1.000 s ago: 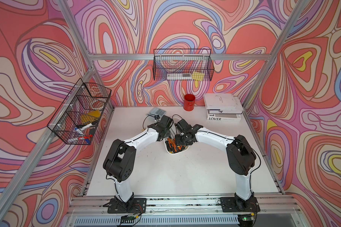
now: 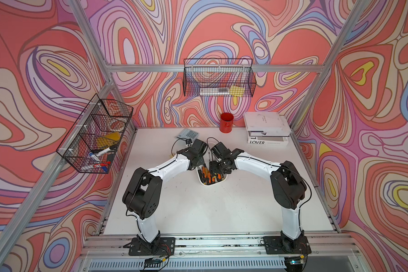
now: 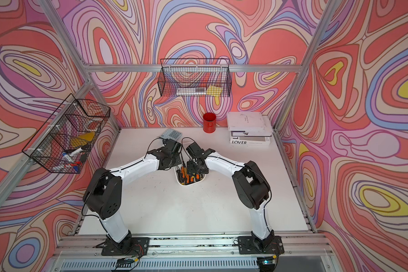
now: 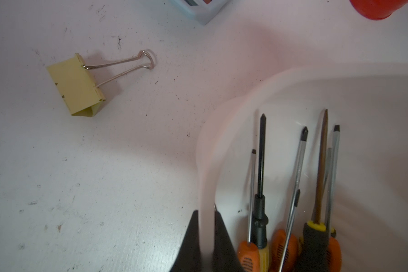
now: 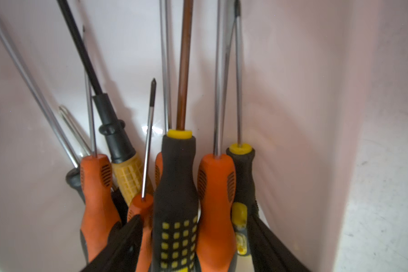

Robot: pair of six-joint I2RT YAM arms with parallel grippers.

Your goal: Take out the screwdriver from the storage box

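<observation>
The white storage box (image 2: 212, 182) (image 3: 190, 183) sits mid-table, filled with screwdrivers that have orange, black and yellow handles. My left gripper is shut on the box's left rim. My right gripper is open inside the box, its fingers either side of a black screwdriver with yellow squares (image 5: 176, 190) and an orange screwdriver (image 5: 215, 204). More screwdrivers lie to their left, and a black-and-yellow one (image 5: 241, 172) lies to their right.
A yellow binder clip (image 4: 72, 83) lies left of the box. A grey gadget (image 2: 187, 134), a red cup (image 2: 226, 122) and white boxes (image 2: 266, 121) stand at the back. Wire baskets hang on the frame. The front of the table is clear.
My right gripper has shifted very slightly over the box. The left arm is almost still.
</observation>
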